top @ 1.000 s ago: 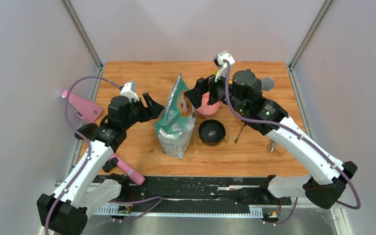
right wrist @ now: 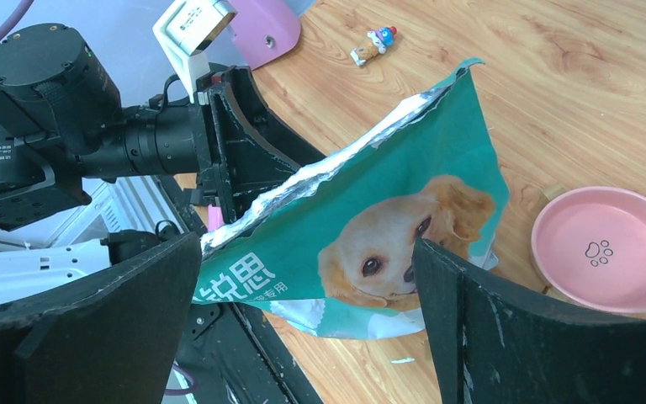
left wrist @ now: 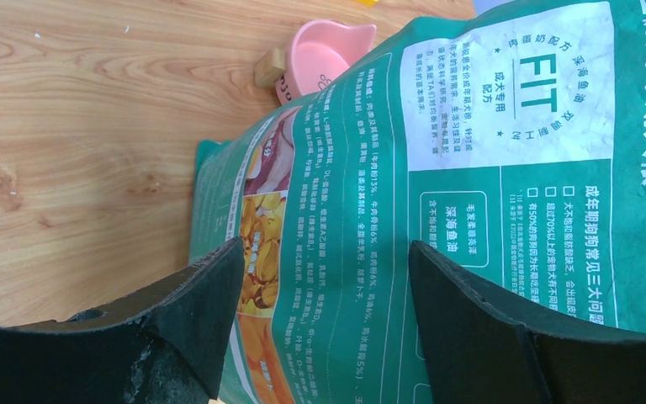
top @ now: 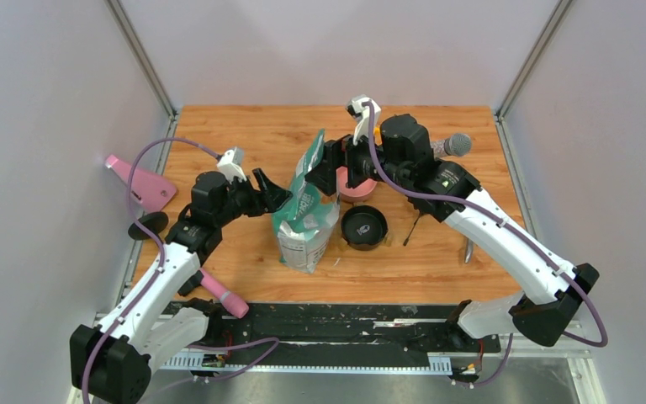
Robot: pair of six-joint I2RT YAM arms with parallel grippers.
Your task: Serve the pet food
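A green and white pet food bag (top: 303, 236) stands on the table between my two grippers, its top edge torn along a silvery line in the right wrist view. My left gripper (top: 279, 192) is open at the bag's left side; its fingers (left wrist: 177, 316) are spread before the printed green face (left wrist: 336, 252). From the right, my open right gripper (top: 321, 164) faces the bag's upper part, the dog picture (right wrist: 404, 244) showing between its fingers. Behind the bag is a pink bowl (top: 360, 187), partly covered by the right gripper in the top view. A black bowl (top: 364, 227) sits right of the bag.
A pink-purple object (top: 145, 187) lies at the left edge, and a pink cylindrical item (top: 225, 295) at the front left. Beyond the right arm is a microphone-like object (top: 454, 146). A small figurine (right wrist: 374, 45) lies on the table. The front right of the table is mostly clear.
Both grippers have moved inward toward the bag, the right one leftward and the left one slightly rightward. The bag's top has shifted a little to the right.
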